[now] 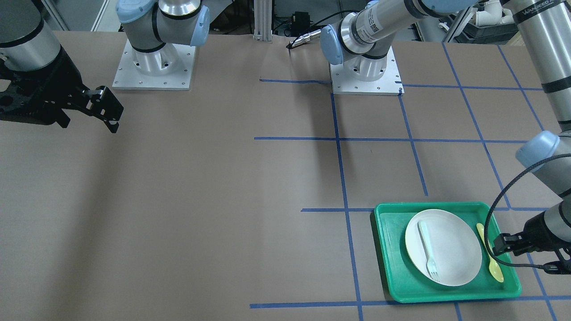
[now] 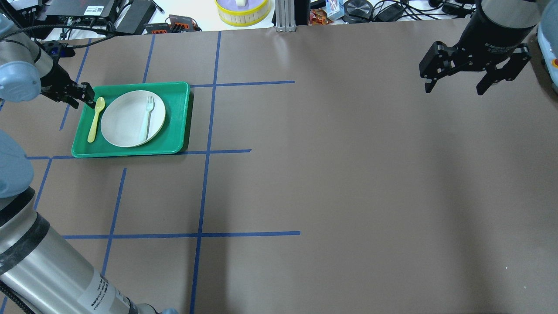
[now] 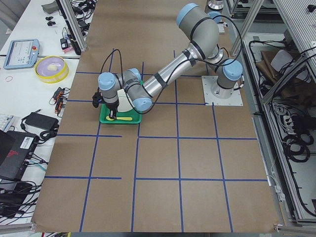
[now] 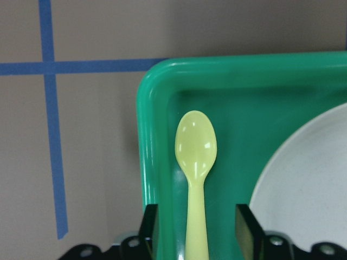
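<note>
A green tray [image 2: 176, 128] rests on the table with a white plate [image 2: 120, 123] in it and a pale blue fork [image 2: 147, 110] on the plate. A pale yellow spoon [image 4: 196, 151] lies along the tray's side, bowl and handle beside the plate. My gripper is over that side of the tray, fingers apart on either side of the spoon's handle in the wrist view, holding nothing. In the front view it is at the tray's right, partly behind a cable.
A second black gripper [image 2: 471, 65] hangs at the other end of the table. The table middle [image 1: 230, 187], marked partly with blue tape, is clear. The two arms' bases stand along the far edge in the front view.
</note>
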